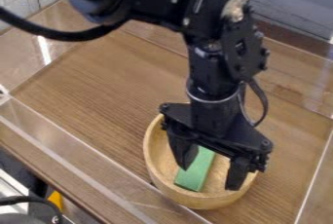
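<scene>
My black gripper [208,165] is open and hangs low over a tan round bowl [166,182], its fingers down within the bowl's outline. A green rectangular block [192,176] lies in the bowl, partly hidden under the gripper, between and just left of the fingers. I cannot tell whether the fingers touch it.
The wooden table [92,82] is clear on the left and behind the bowl. Clear edge strips run along the front left and back, with a white wall at the back. A black cable and a small yellow object [55,198] are at the lower left, off the table.
</scene>
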